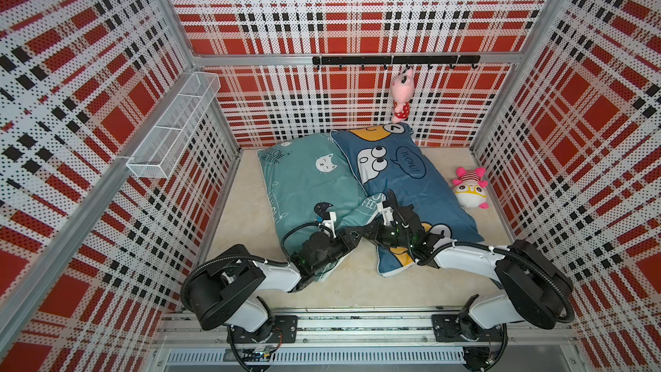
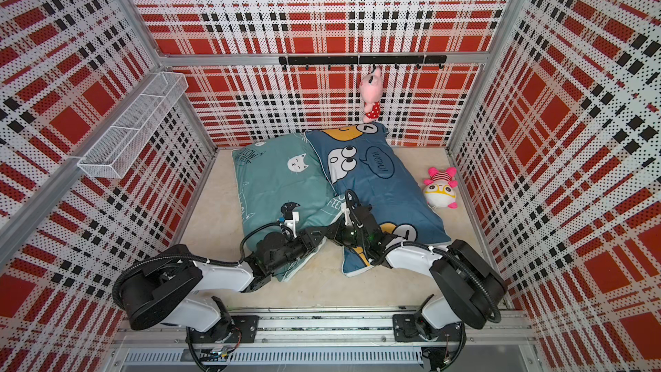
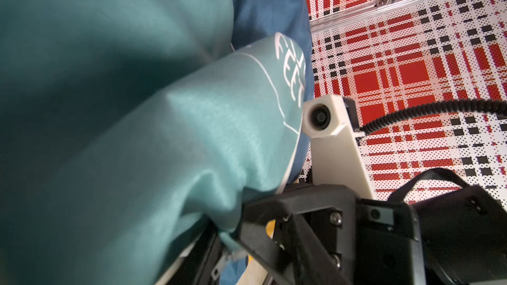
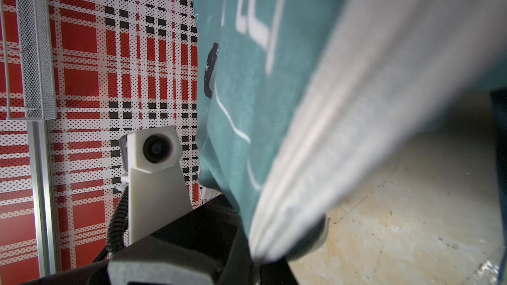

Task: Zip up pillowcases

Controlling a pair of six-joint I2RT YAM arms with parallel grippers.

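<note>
The teal pillowcase lies left of the blue pillowcase, its lower right corner raised between the grippers. My left gripper and right gripper nearly meet at that edge. In the left wrist view, teal fabric covers much of the area around the gripper's fingers, with a small metal piece, perhaps a zipper pull, low down. In the right wrist view, the pale edge strip runs down into my right gripper, which is shut on it. Whether my left gripper holds fabric is hidden.
A plush toy lies at the right, and another hangs from the back rail. A wire basket is on the left wall. Bare floor shows along the sides and front.
</note>
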